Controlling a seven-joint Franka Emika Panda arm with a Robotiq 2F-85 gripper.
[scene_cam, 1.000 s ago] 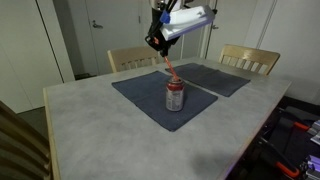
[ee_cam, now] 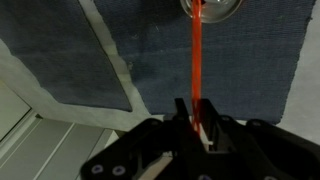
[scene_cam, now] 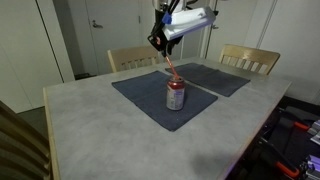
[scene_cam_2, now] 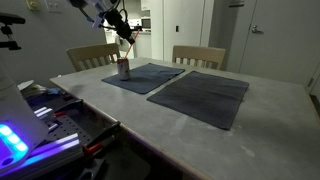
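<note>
A red and silver can stands upright on a dark placemat, with an orange-red straw rising at a tilt from its top. My gripper is over the can, at the straw's upper end. In the wrist view, the straw runs down between my black fingertips, which look partly open with a narrow gap around it. Only part of the can's silver lid shows at the top edge there. The gripper is also above the can in the second exterior view.
A second dark placemat lies flat and empty on the grey table. Wooden chairs stand along the far side. Much of the tabletop is bare.
The gripper and the straw's upper end have shifted very slightly. The can stands in practically the same place.
</note>
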